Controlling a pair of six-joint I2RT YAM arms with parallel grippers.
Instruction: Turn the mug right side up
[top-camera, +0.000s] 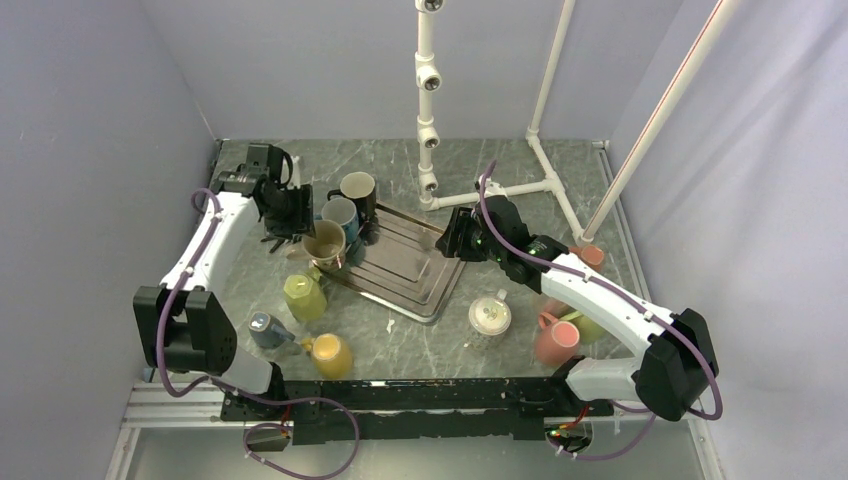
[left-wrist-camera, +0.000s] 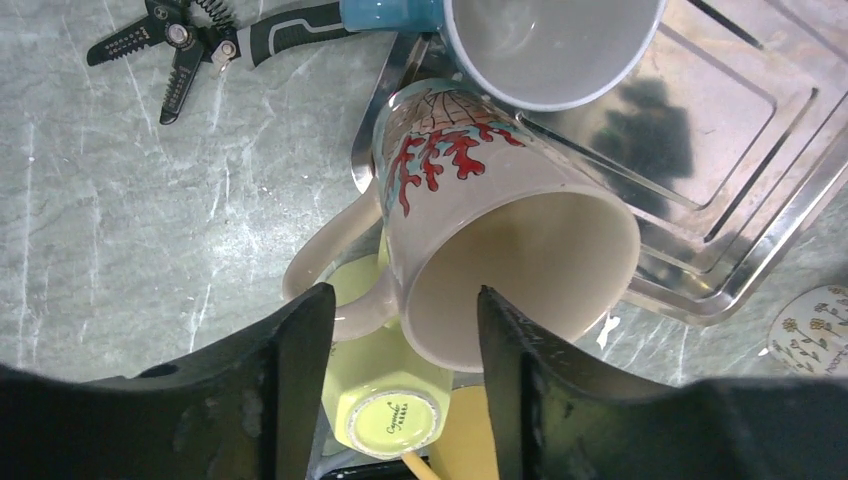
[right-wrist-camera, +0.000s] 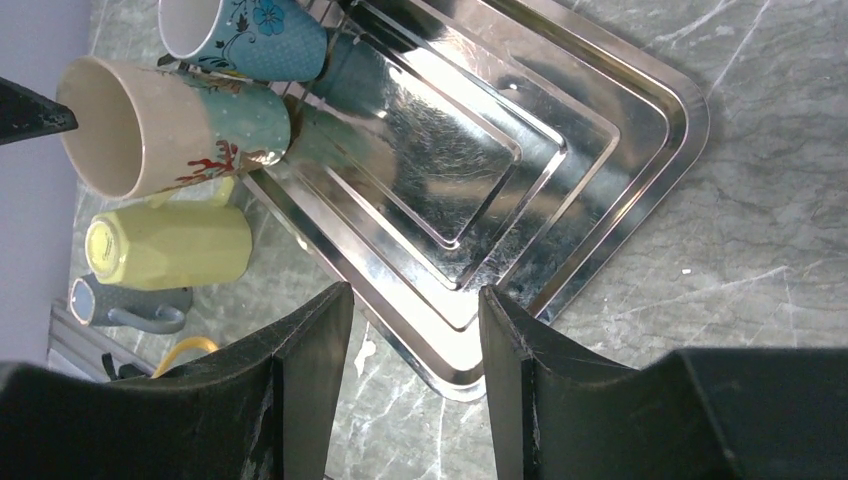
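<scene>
A cream mug with red coral decoration (left-wrist-camera: 450, 150) stands upright at the tray's left end, mouth toward my left gripper, its handle to the left in the left wrist view. That gripper is open just above the mug, nothing between its fingers. The metal tray (right-wrist-camera: 660, 170) fills much of the right wrist view. My right gripper hangs open over the tray's near right part, empty. In the top view the mug (top-camera: 325, 243) sits below the left gripper (top-camera: 300, 225).
A blue mug (right-wrist-camera: 290, 45) and a dark mug (top-camera: 360, 185) stand behind. Green (top-camera: 305, 298), grey (top-camera: 268, 330) and yellow (top-camera: 332, 357) mugs stand upside down in front. An upside-down white mug (top-camera: 489, 315) and pink mugs (top-camera: 556, 343) are at right. A wire stripper (left-wrist-camera: 180, 50) lies at left.
</scene>
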